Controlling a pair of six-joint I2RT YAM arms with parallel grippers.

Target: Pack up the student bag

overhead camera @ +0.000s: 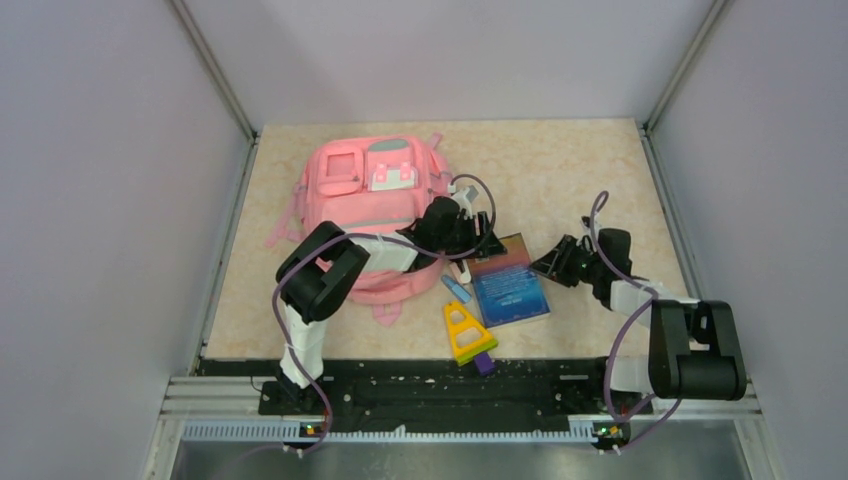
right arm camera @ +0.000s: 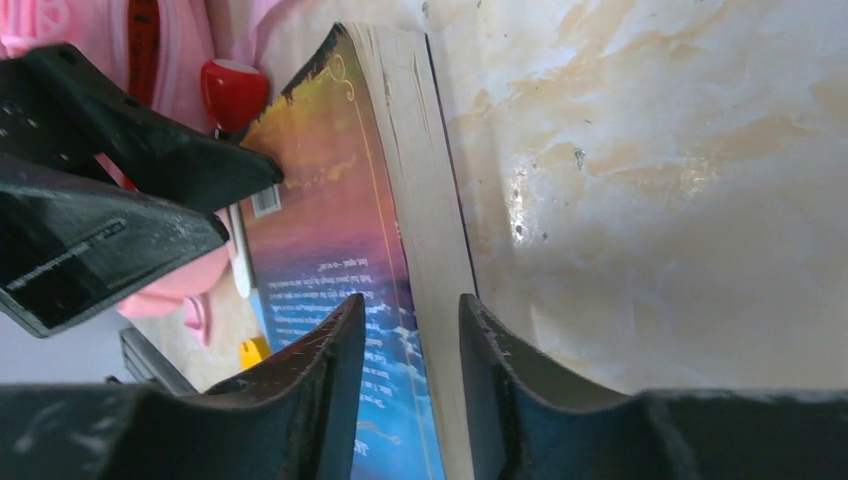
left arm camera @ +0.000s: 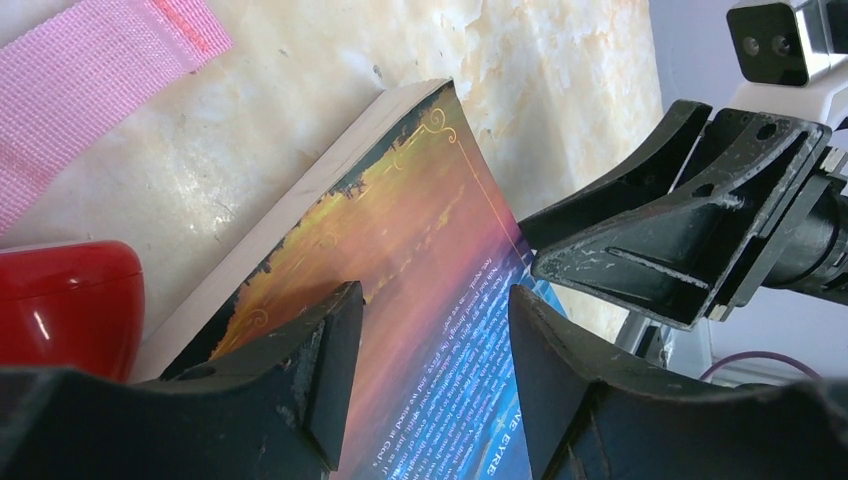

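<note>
The thick book [overhead camera: 512, 290] lies on the table right of the pink bag [overhead camera: 365, 200], its orange-to-blue back cover facing up. Over its upper left part is my left gripper [overhead camera: 494, 245]; in the left wrist view its fingers [left arm camera: 335, 370] stand apart above the cover, with nothing visibly gripped. At the book's right side is my right gripper [overhead camera: 546, 272], fingers part open. The right wrist view shows the cover edge and page block [right arm camera: 420, 200] between its fingers; whether they touch is unclear. The yellow ruler [overhead camera: 467, 332] lies below the book.
A red object [left arm camera: 65, 305] sits close to the book's left edge. A blue marker [overhead camera: 456, 289] and a white item [overhead camera: 461, 271] lie between bag and book. The purple block [overhead camera: 484, 363] touches the ruler at the table's front edge. Upper right table is clear.
</note>
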